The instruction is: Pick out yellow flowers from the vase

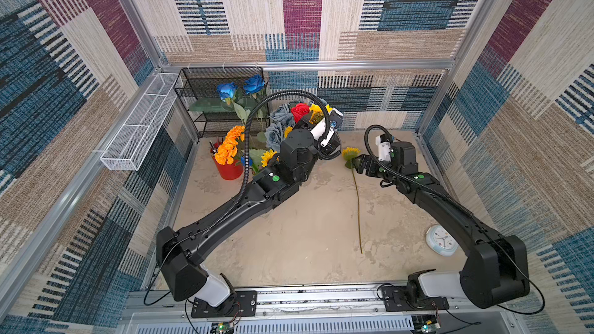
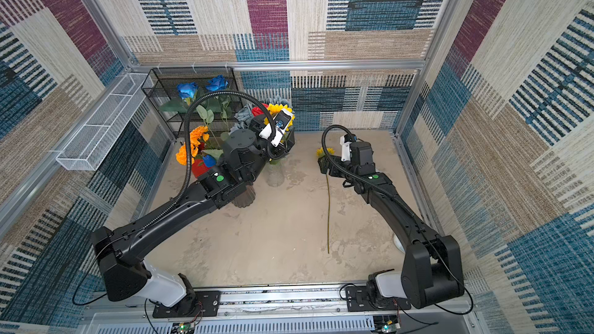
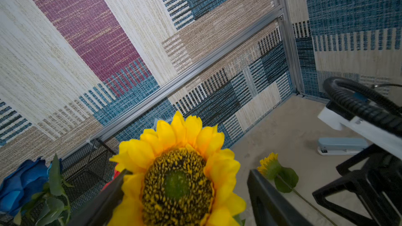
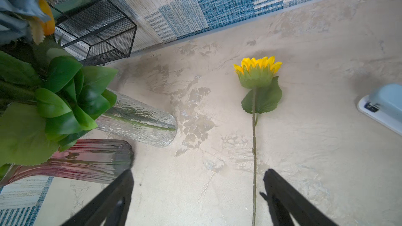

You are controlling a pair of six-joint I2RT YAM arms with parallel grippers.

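Note:
My left gripper (image 1: 326,145) is raised into the bouquet. In the left wrist view its fingers, part open and blurred, flank a yellow sunflower (image 3: 175,184); whether they touch it is unclear. Below the bunch stand a clear glass vase (image 4: 142,125) and a pinkish one (image 4: 92,159), with red, blue, orange and grey flowers above. Another yellow sunflower (image 4: 257,71) lies on the table, its long stem pointing toward the front. My right gripper is open over the table near that stem, nothing between its fingers.
A black mesh rack (image 1: 198,99) stands at the back left, with a red container (image 1: 227,168) before it. A white wire basket (image 1: 123,154) hangs on the left wall. A stapler (image 3: 341,144) and a clock (image 1: 440,241) lie on the right. The front middle is clear.

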